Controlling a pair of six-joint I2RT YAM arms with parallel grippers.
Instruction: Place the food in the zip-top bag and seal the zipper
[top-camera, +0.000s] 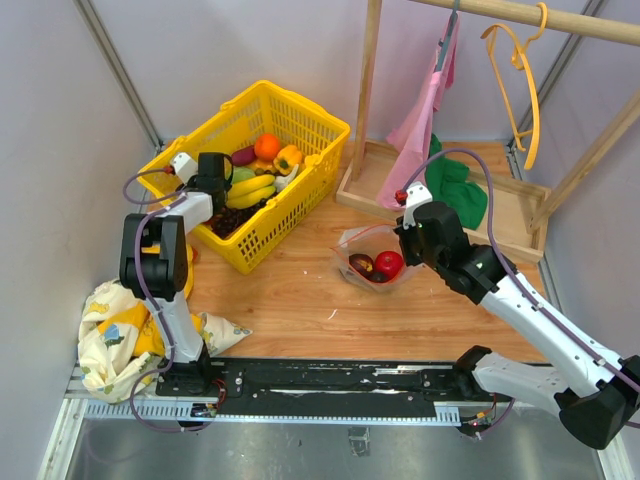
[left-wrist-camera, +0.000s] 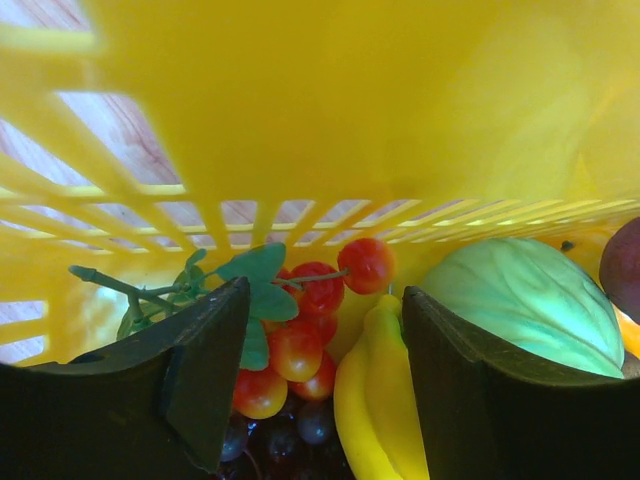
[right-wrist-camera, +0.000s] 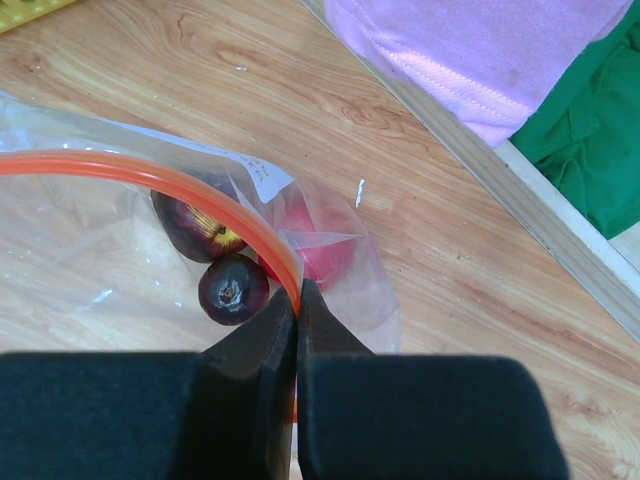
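Observation:
My left gripper is open inside the yellow basket (top-camera: 260, 250), above cherry tomatoes (left-wrist-camera: 295, 352), with bananas (left-wrist-camera: 380, 400), a cabbage (left-wrist-camera: 520, 300) and dark grapes (left-wrist-camera: 310, 425) around it. My right gripper is shut on the orange-zippered rim of the clear bag (right-wrist-camera: 100, 250), which stands open on the wooden table. Inside the bag are a red tomato (top-camera: 389, 263), a dark striped fruit (right-wrist-camera: 195, 225) and a smaller dark fruit (right-wrist-camera: 232, 290).
A wooden rack (top-camera: 545, 210) with pink cloth, green cloth and a yellow hanger stands at the back right. Cloths (top-camera: 120, 340) lie at the front left. Table space is clear between basket and front edge.

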